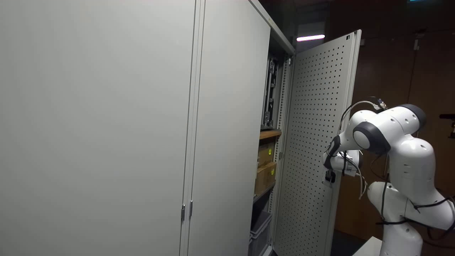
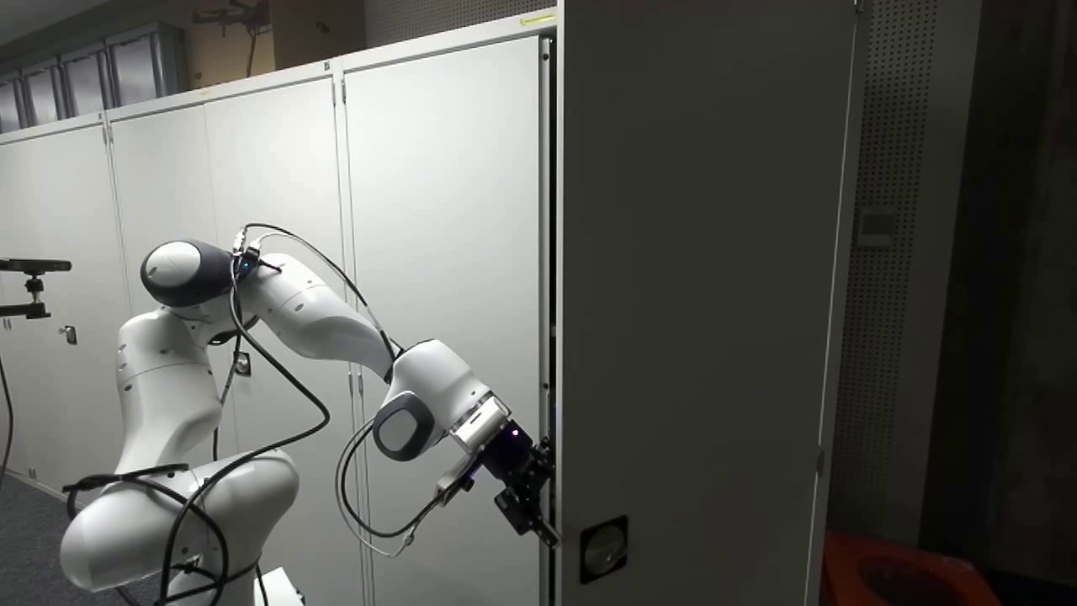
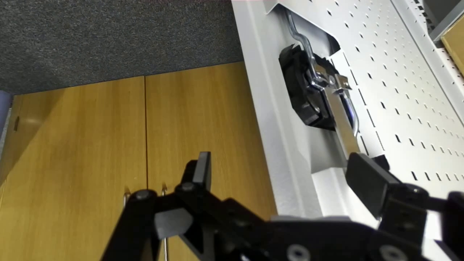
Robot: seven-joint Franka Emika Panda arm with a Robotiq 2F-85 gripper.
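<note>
The grey cabinet door [image 1: 313, 128] stands wide open, its perforated inner face showing in exterior view 1. From outside, in exterior view 2, the same door [image 2: 697, 283] is a dark panel with a round recessed handle [image 2: 603, 550] low near its edge. In the wrist view, the black and metal latch mechanism [image 3: 311, 87] sits in a cut-out along the door's edge. My gripper is open, fingers wide apart, the right finger over the perforated side and the left one beyond the edge. In exterior view 2 my gripper [image 2: 545, 505] is close beside the door; whether it touches is unclear.
Brown boxes [image 1: 265, 177] and grey bins [image 1: 259, 232] fill the open cabinet's shelves. Neighbouring cabinet doors [image 2: 444, 252] are closed behind the arm. A red object [image 2: 904, 576] lies on the far side of the open door.
</note>
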